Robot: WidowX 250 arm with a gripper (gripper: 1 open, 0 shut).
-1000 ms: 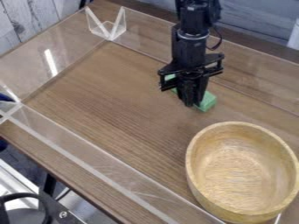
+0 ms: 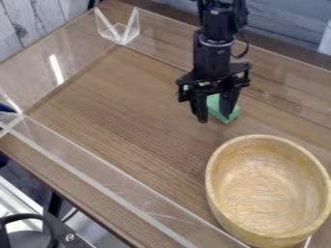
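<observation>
The black robot gripper (image 2: 212, 95) hangs from the top centre, open, low over the table beside a small green object (image 2: 223, 110), which lies partly hidden behind its fingers. Whether the fingers touch the green object cannot be told.
A large round tan bowl (image 2: 262, 189) fills the lower right of the wooden table. A clear plastic holder (image 2: 119, 27) stands at the upper left. Clear rails run along the table's left side. The middle left of the table is bare.
The gripper has turned and shifted slightly, its fingers now standing further apart, with the green object showing between them.
</observation>
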